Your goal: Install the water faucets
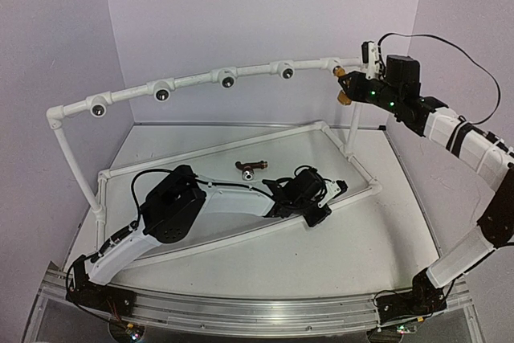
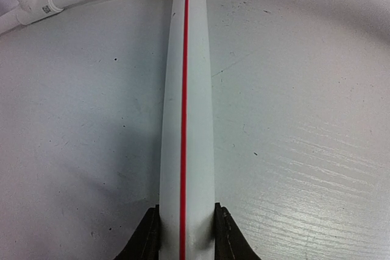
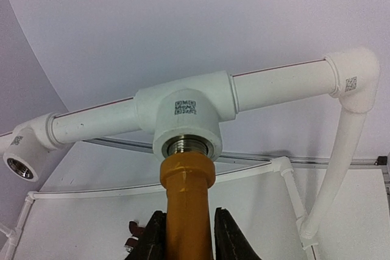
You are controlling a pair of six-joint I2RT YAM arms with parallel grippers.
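Observation:
An orange-brown faucet [image 3: 187, 205] has its collar end up against the threaded mouth of the rightmost white T-joint [image 3: 187, 117] on the top pipe. How deep its end sits in the socket I cannot tell. My right gripper is shut on the faucet's body, one finger on each side. From above, a bit of the faucet's spout [image 1: 344, 97] shows under my right gripper [image 1: 353, 84]. A second faucet [image 1: 250, 165], dark brown in the top view, lies inside the floor frame. My left gripper is shut on the white floor-frame pipe [image 2: 198, 120] with the red stripe.
Several more T-joints, such as one near the middle [image 1: 227, 78], line the raised pipe [image 1: 193, 80] with sockets bare. The left arm [image 1: 233, 200] stretches low over the floor frame. Front right floor [image 1: 321, 259] is clear.

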